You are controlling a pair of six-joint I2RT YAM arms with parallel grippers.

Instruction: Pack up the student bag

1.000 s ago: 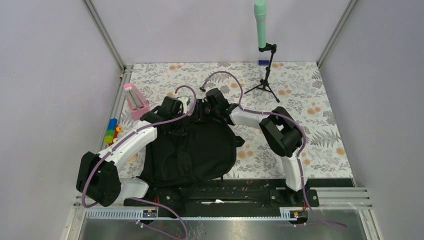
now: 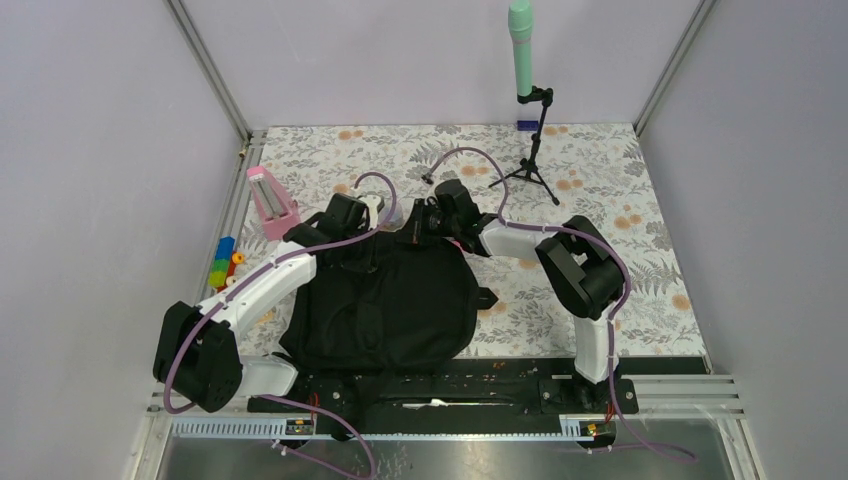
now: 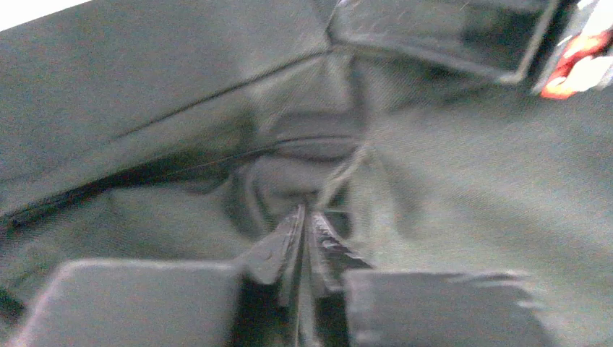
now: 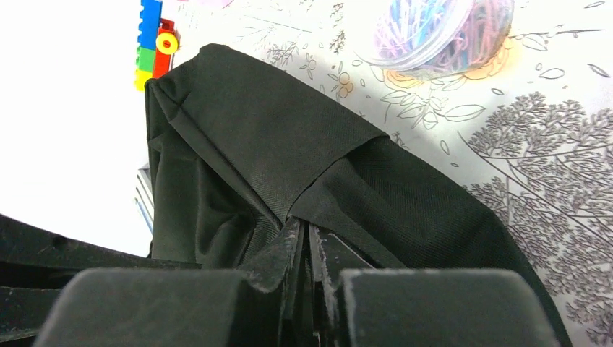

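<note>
The black fabric bag (image 2: 390,310) lies spread over the front middle of the table. My left gripper (image 2: 365,255) is at its upper left part; in the blurred left wrist view the fingertips (image 3: 293,224) sit close together among the folds. My right gripper (image 2: 420,225) is at the bag's upper edge; in the right wrist view its fingertips (image 4: 293,231) are close together at a folded seam of the fabric. Whether either holds cloth between the fingers I cannot tell.
A pink box (image 2: 272,205) and coloured blocks (image 2: 222,262) are at the left edge, a clear tub of coloured bands (image 4: 434,36) beyond the bag, and a black tripod (image 2: 532,170) at the back right. The right of the table is otherwise clear.
My right arm has shifted to the right, and the bag's upper and right part has moved slightly with it. The left arm has barely moved.
</note>
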